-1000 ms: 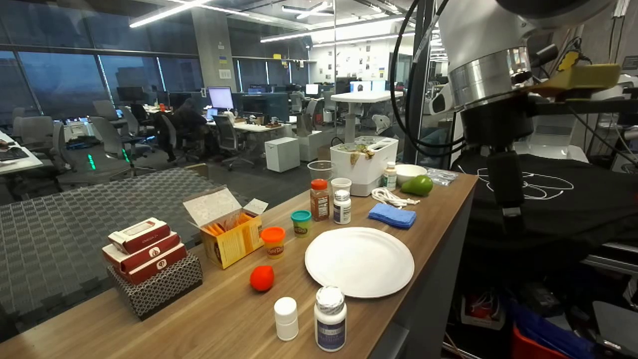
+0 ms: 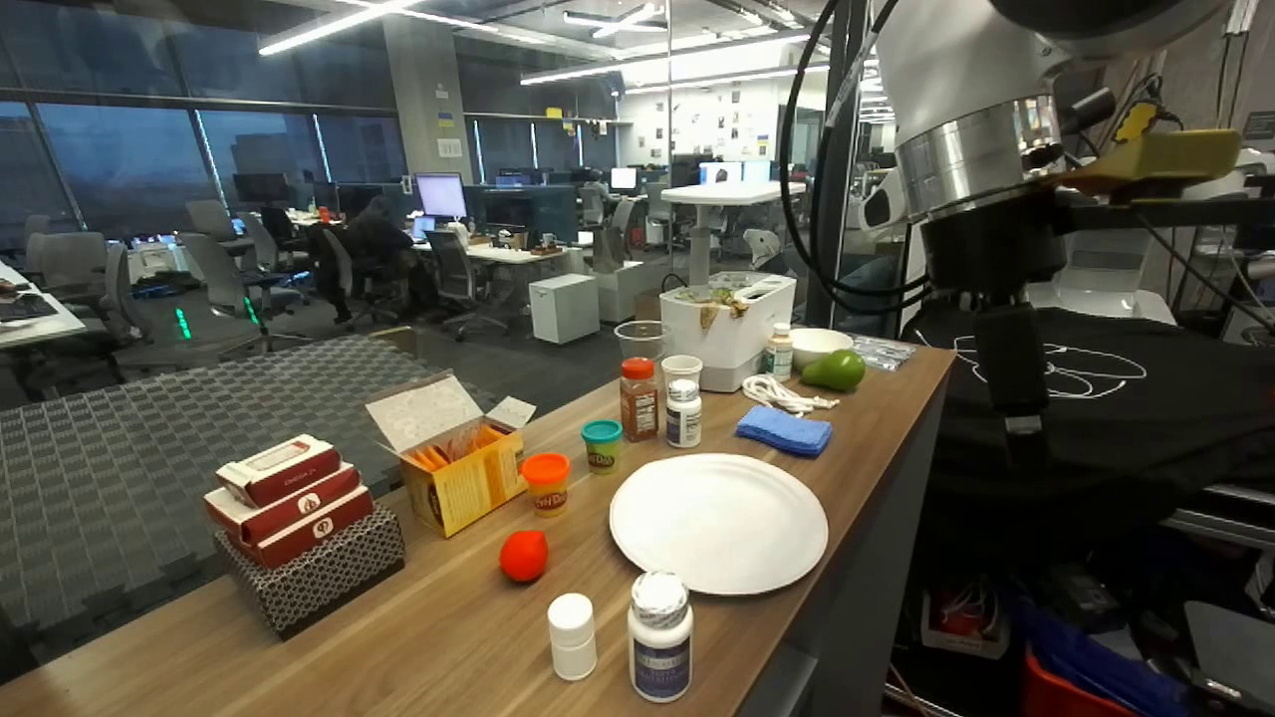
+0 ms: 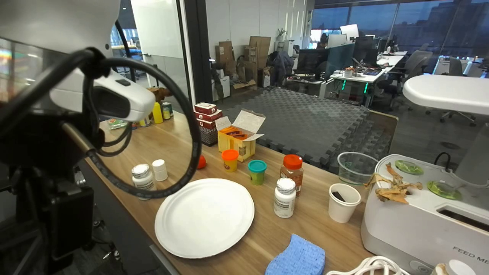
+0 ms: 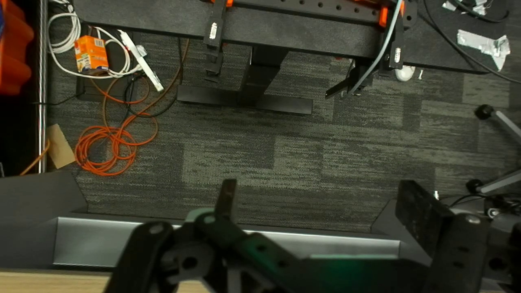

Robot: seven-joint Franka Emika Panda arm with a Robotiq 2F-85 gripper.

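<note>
My gripper is open, its two fingers wide apart and only floor showing between them in the wrist view. In exterior view 1 it hangs pointing down beyond the counter's right edge, apart from everything on top. A white plate (image 2: 718, 524) lies bare on the counter. Around it stand a white bottle with a blue label (image 2: 659, 637), a small white bottle (image 2: 571, 635), a red ball-like item (image 2: 523, 557), an orange-lidded tub (image 2: 546, 484), a teal-lidded tub (image 2: 601, 447) and a red-capped jar (image 2: 639, 400). A folded blue cloth (image 2: 784, 430) lies behind the plate.
An open yellow box (image 2: 468, 478) and stacked red boxes (image 2: 287, 502) line the far side. Toward the back are a white cup (image 3: 344, 204), a white machine (image 3: 412, 224), a green item (image 2: 836, 370) and a white bowl (image 2: 820, 345). A black cable (image 3: 183, 137) loops from the arm.
</note>
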